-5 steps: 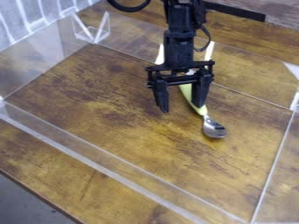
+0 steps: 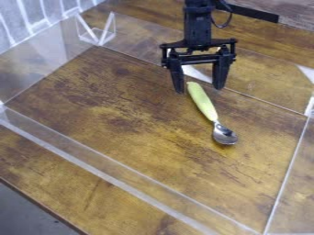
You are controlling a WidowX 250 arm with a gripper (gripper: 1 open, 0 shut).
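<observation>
A spoon with a pale yellow-green handle (image 2: 201, 103) and a metal bowl (image 2: 223, 135) lies on the wooden table (image 2: 110, 128), its bowl toward the near right. My black gripper (image 2: 199, 81) stands open just above and behind the handle's far end, with its two fingers apart and nothing visibly held between them.
Clear plastic walls or strips (image 2: 117, 172) border the wooden work area on several sides. A small clear plastic piece (image 2: 99, 35) is at the back left. The middle and left of the table are clear.
My gripper has moved back and slightly right, uncovering more of the spoon's handle. The spoon appears unmoved.
</observation>
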